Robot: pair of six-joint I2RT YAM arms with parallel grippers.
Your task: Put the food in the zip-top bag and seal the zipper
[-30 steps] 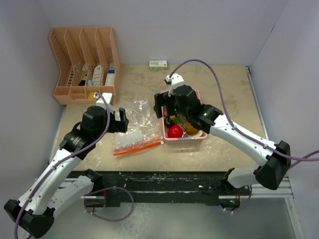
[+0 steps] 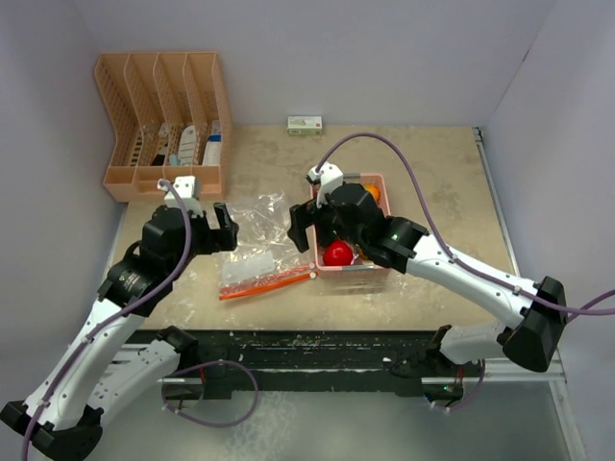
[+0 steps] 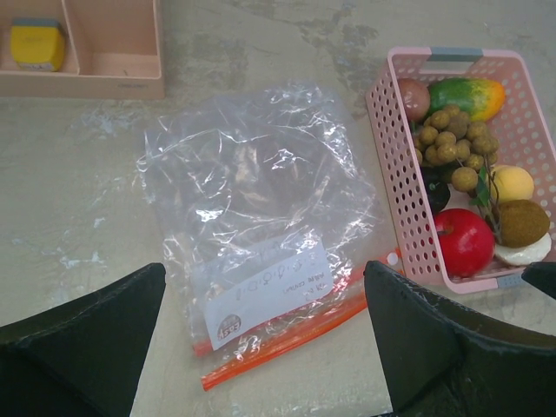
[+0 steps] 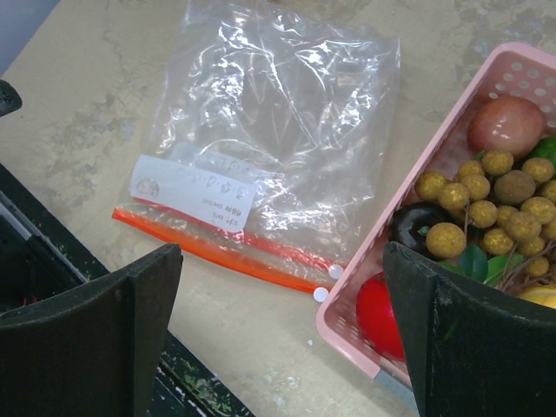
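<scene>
A clear zip top bag [image 3: 261, 174] with an orange zipper strip lies flat and empty-looking on the table. To its right, a pink basket [image 3: 407, 208] holds toy food: a red apple [image 3: 462, 241], a papaya [image 3: 467, 97], a bunch of longans [image 3: 454, 143], a black eggplant-like piece [image 4: 420, 228] and a reddish potato-like piece [image 4: 506, 124]. My left gripper [image 2: 227, 228] hangs open near the bag's left edge, nothing between its fingers. Over the basket's left wall is my right gripper [image 2: 300, 227], also open and empty. From above, the right arm covers much of the basket.
A tan divided organizer [image 2: 163, 182] with several items stands at the back left. A small green-and-white box [image 2: 305, 125] sits against the back wall. Bare table lies right of the basket, and a black front edge [image 2: 288, 355] borders the table.
My right gripper has shifted left and toward the front, from over the basket to its left wall. The left gripper has drawn slightly left. Bag and food have not moved.
</scene>
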